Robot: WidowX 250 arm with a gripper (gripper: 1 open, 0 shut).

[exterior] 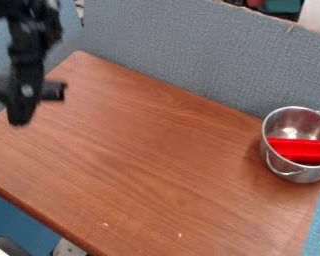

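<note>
My gripper (21,100) is at the upper left, a dark, blurred shape raised at the left end of the wooden table (149,160); whether its fingers are open or shut is unclear. A steel pot (295,172) stands at the right end of the table, with a bright red object (299,150) lying inside it.
A grey padded wall (190,55) runs along the back of the table. The middle of the table is bare. A strip of blue tape (318,225) lies at the right edge, below the pot.
</note>
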